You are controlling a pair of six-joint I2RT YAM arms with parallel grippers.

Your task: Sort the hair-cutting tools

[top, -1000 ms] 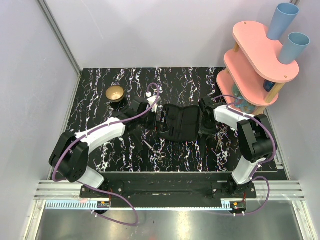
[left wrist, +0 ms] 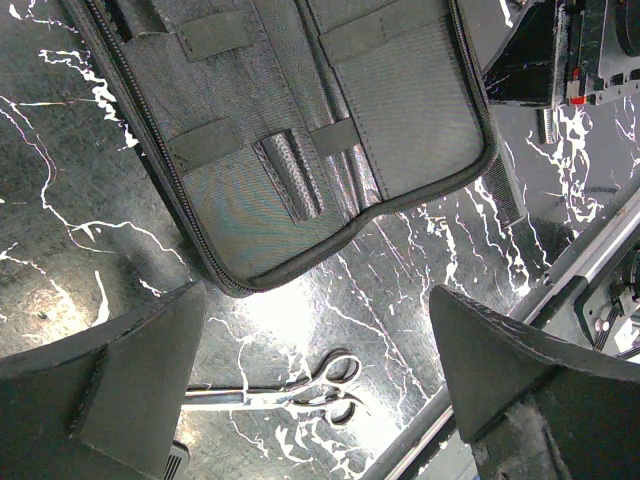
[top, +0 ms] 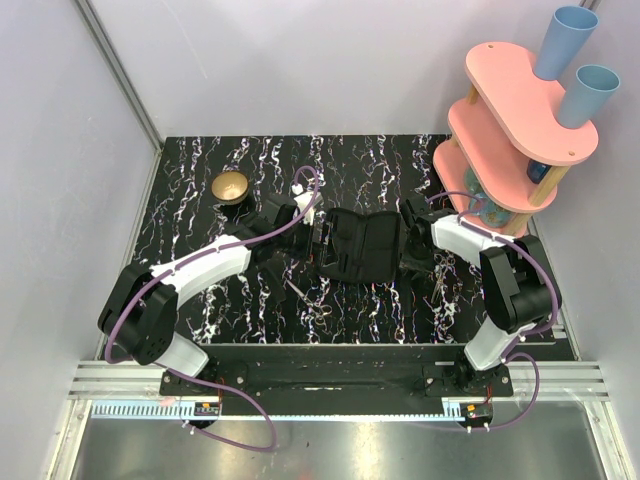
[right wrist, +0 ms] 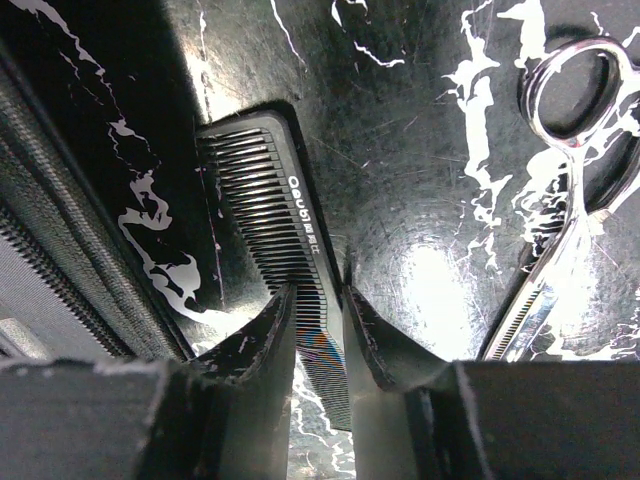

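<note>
A black comb [right wrist: 268,195] lies along the dark marbled table just right of the case, and my right gripper is shut on its middle. The open black tool case [top: 378,245] lies at the table's centre; in the left wrist view its pockets and elastic loops face up. Over the left side of the case, my left gripper stands open with nothing between its fingers. Silver scissors [left wrist: 335,384] lie beneath it, partly covered by its left finger. A second pair of scissors [right wrist: 575,150] rests to the right of the comb.
A brown bowl [top: 230,186] stands at the back left. The pink shelf [top: 530,100] with blue cups [top: 588,95] rises at the back right, close to the right arm. The table's front middle is clear.
My right arm has shifted very slightly near the comb. The left arm, the case and the scissors look unmoved.
</note>
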